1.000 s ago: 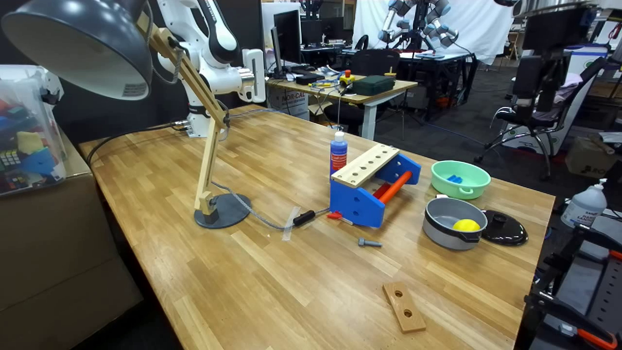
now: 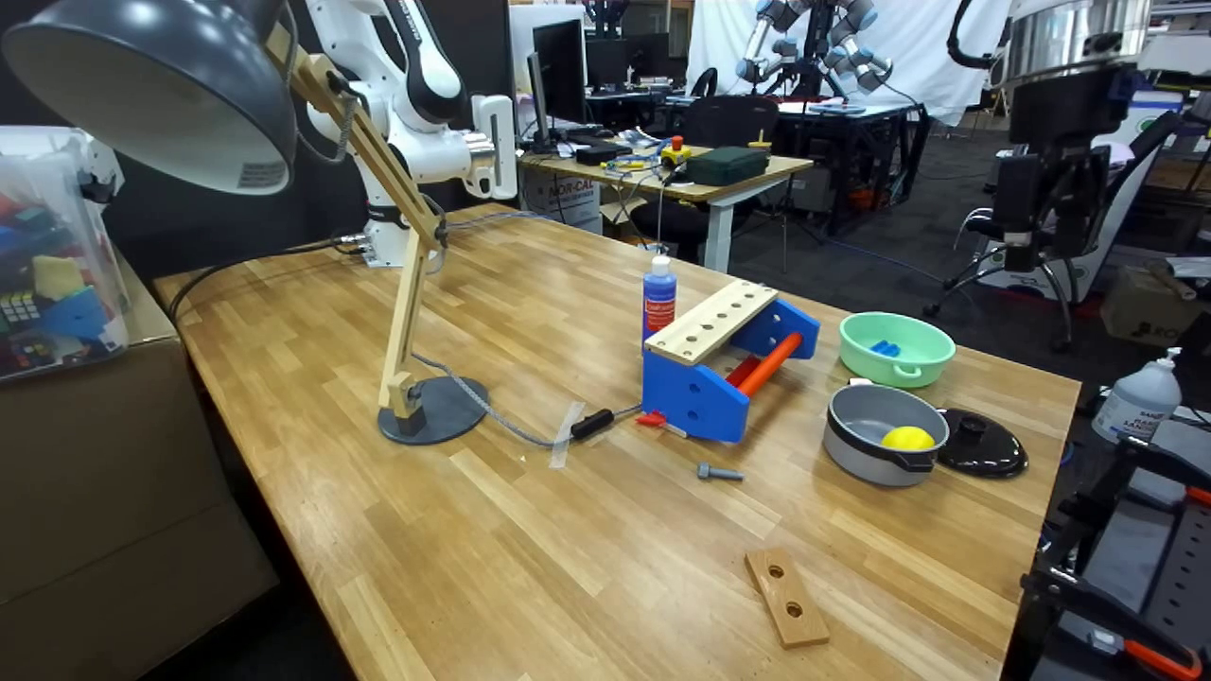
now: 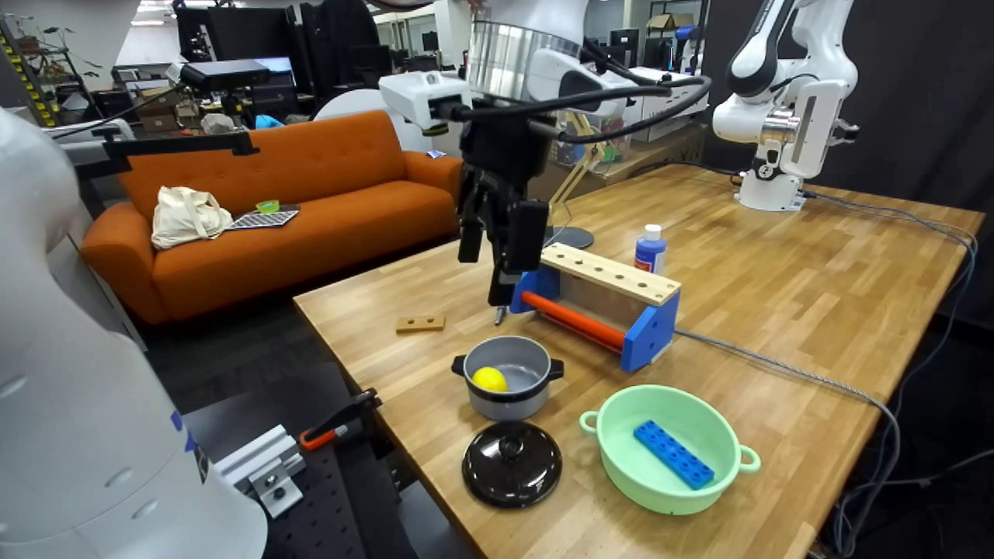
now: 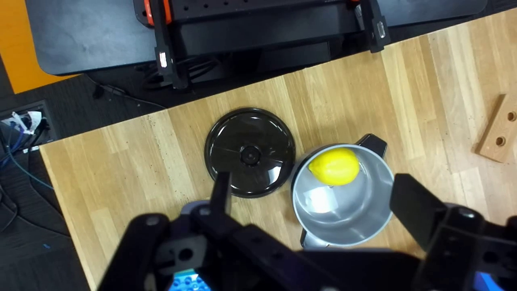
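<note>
My gripper (image 3: pixel 491 282) hangs in the air above the table, open, with nothing held between its fingers. Below it in the wrist view is a grey pot (image 4: pixel 354 208) holding a yellow lemon-like object (image 4: pixel 335 167). The black pot lid (image 4: pixel 250 155) lies flat on the table beside the pot, its knob upward. A green basin (image 3: pixel 620 466) stands nearby with a blue block (image 3: pixel 672 453) with raised studs inside it. The wrist view hides most of the basin behind the gripper.
A blue and wood toy bench (image 2: pixel 715 323) with a red bar stands mid-table, a blue bottle (image 2: pixel 659 297) behind it. A bolt (image 2: pixel 720 472) and a wooden block with two holes (image 2: pixel 786 596) lie in front. A lamp (image 2: pixel 409 340) rises at the left; its cord, with a switch, lies on the table.
In exterior view 1 the gripper has come lower and slightly left. The objects on the table have not moved.
</note>
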